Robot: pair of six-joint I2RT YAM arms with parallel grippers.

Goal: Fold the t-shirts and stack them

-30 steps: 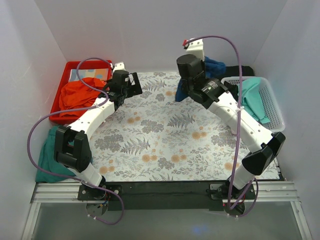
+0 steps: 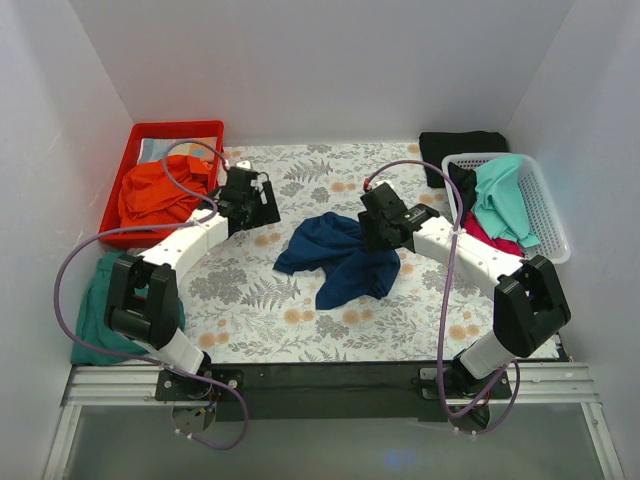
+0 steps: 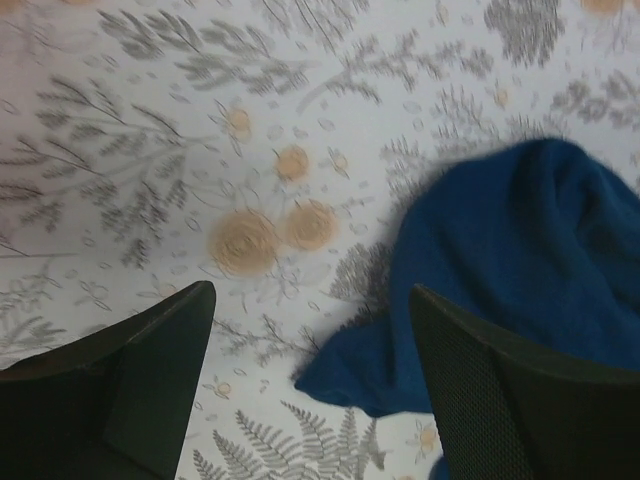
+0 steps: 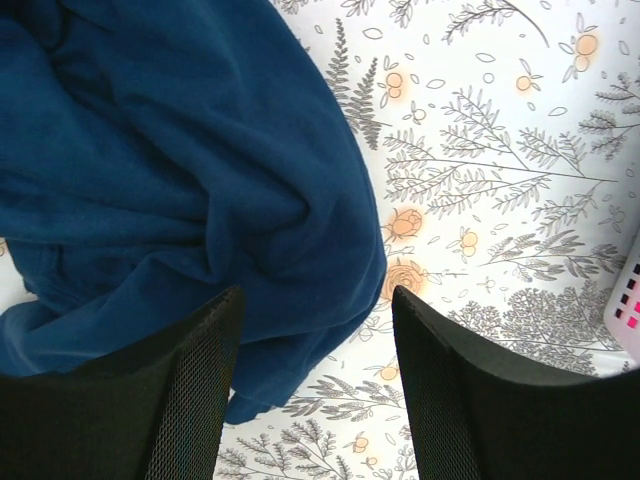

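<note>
A navy t-shirt lies crumpled on the patterned table; it fills much of the right wrist view and the right side of the left wrist view. My right gripper hangs over its right part, open, with bare table and cloth between its fingers. My left gripper hovers left of the navy shirt, its fingers apart with nothing between them.
A red bin with orange cloth stands at left, teal cloth in front of it. A white basket with cyan, red and black cloth is at right, black folded cloth behind. The table's front middle is clear.
The navy shirt, held raised at the back right a second ago, now lies on the middle table. My right gripper came down, let go and shifted toward the front. My left gripper moved a little.
</note>
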